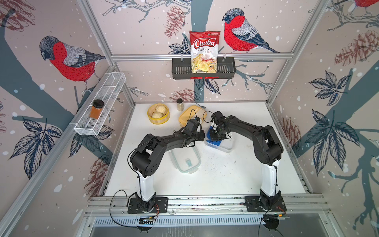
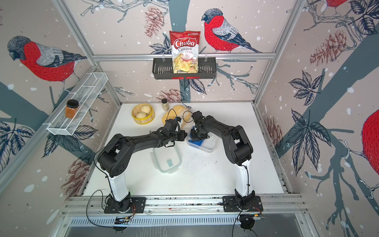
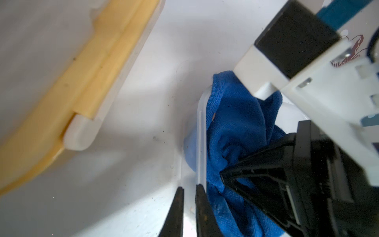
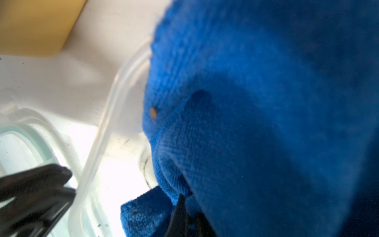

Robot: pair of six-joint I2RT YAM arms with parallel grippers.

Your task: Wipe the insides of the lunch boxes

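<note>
A clear lunch box (image 1: 225, 147) stands at mid-table with a blue cloth (image 3: 236, 118) bunched inside it and over its rim. My right gripper is down in this box, shut on a fold of the cloth. Just outside the box's left wall, my left gripper has its fingers slightly parted, close against the rim; whether the wall lies between them is unclear. Another clear lunch box (image 1: 186, 161), with a pale green rim, sits in front of the left arm. Behind the grippers is a yellow-orange box (image 1: 187, 115), partly covered by the left arm.
A round yellow container of buns (image 1: 158, 113) and a spice jar (image 1: 180, 104) stand at the back. Small crumbs (image 1: 233, 161) dot the table in front of the wiped box. The right side and front of the table are clear.
</note>
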